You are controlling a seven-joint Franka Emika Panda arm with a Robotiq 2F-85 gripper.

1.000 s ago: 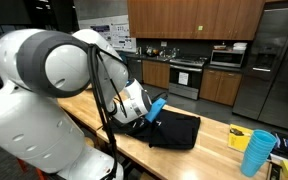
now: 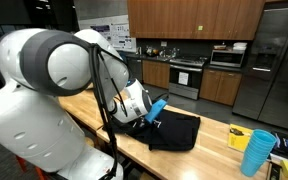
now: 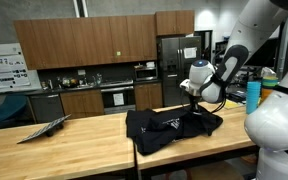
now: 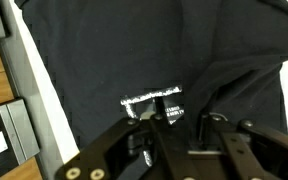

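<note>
A black cloth [image 3: 170, 124] with folds and raised wrinkles is spread over the wooden table. In the wrist view the dark cloth [image 4: 109, 60] fills most of the picture, with white printed lines near the fingertips and a bunched fold at the right. My gripper is right over this print, pointing down; its dark fingers blend into the fabric, so their gap and any cloth between them are unclear. From the second exterior view, the gripper [image 3: 194, 98] is low over the right part of the cloth.
At the right in the first exterior view stand a stack of blue cups [image 2: 257, 153] and a yellow object [image 2: 240, 137]. Bare table [image 3: 59, 150] extends left of the cloth in the second exterior view. Kitchen cabinets and a fridge stand well behind.
Barely any difference shows: the arm and the cloth look almost the same as about a second ago.
</note>
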